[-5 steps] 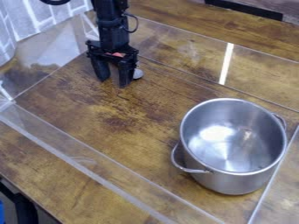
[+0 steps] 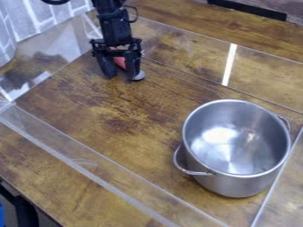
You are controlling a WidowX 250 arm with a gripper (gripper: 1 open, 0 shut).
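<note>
My black gripper is low over the wooden table at the upper left, at a small red and silver object that it partly hides. Whether the fingers are closed on that object cannot be made out.
A large steel pot with side handles stands at the lower right. The middle and lower left of the wooden table are bare. Clear plastic strips border the work area, with a transparent panel at the top left.
The gripper has shifted slightly up and changed its angle over the small object, showing more of its red part. The pot has not moved.
</note>
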